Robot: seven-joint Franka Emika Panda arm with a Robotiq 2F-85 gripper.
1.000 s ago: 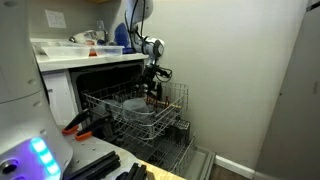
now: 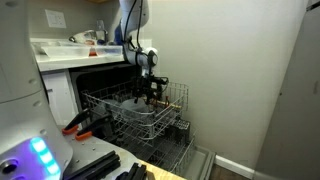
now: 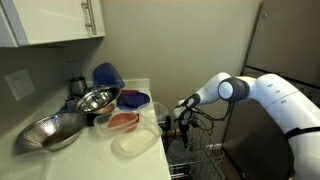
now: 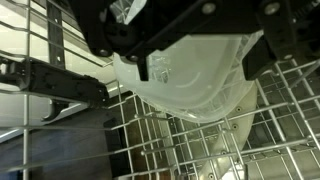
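Note:
A translucent white plastic container (image 4: 190, 75) lies in the upper wire rack of the dishwasher in the wrist view. In exterior view 1 it shows as a pale shape (image 2: 133, 104) in the rack (image 2: 165, 118). My gripper is over the container, its two dark fingers spread apart with the container's pale surface visible between them. Whether the fingertips touch it, I cannot tell. From the side, the gripper (image 2: 148, 97) is down at the rack's rim level. In exterior view 2, the gripper (image 3: 184, 132) is small and its fingers are unclear.
Wire tines and rack walls surround the gripper closely. The counter (image 3: 95, 160) beside the rack holds a metal colander (image 3: 52, 132), a metal bowl (image 3: 98, 100) and clear plastic containers (image 3: 137, 140). Open floor (image 2: 232, 172) lies right of the dishwasher.
My gripper has come down toward the container in the rack and shifted slightly left in exterior view 1. The container and rack look unmoved.

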